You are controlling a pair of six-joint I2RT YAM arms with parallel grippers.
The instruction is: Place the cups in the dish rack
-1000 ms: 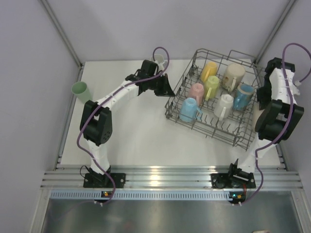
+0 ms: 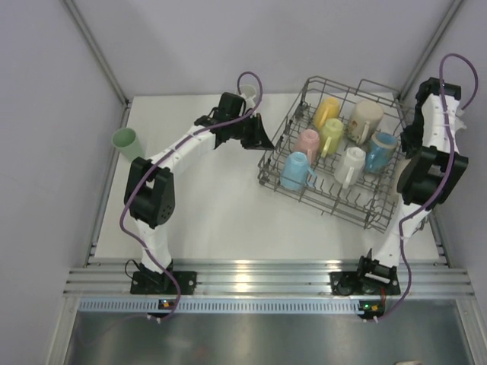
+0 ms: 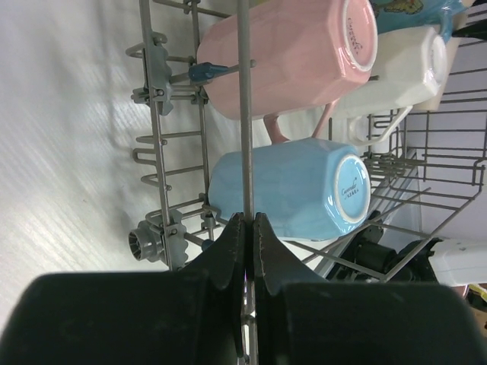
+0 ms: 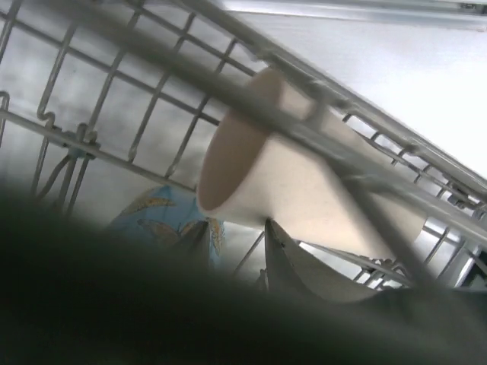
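Note:
My left gripper is shut on a metal wire (image 3: 246, 114) of the dish rack (image 2: 335, 198), at the rack's left side. In the right wrist view a beige cup (image 4: 312, 182) lies tilted behind the rack wires, its open mouth facing left. My right gripper is part open just below that cup, with no cup between its fingers. Inside the rack sit a light blue cup (image 2: 294, 172), pink cup (image 2: 307, 143), yellow cup (image 2: 327, 111), lime cup (image 2: 331, 135), white cup (image 2: 350, 166), large cream cup (image 2: 365, 119) and blue patterned cup (image 2: 380, 152).
A green cup (image 2: 127, 142) stands at the table's far left. Another pale cup (image 2: 248, 91) is at the back, beyond the left gripper. The white table (image 2: 221, 205) is clear left of the rack except for the green cup and the pale cup; a grey wall (image 2: 468, 198) lies close on the right.
The left arm and the cups inside the rack look unmoved.

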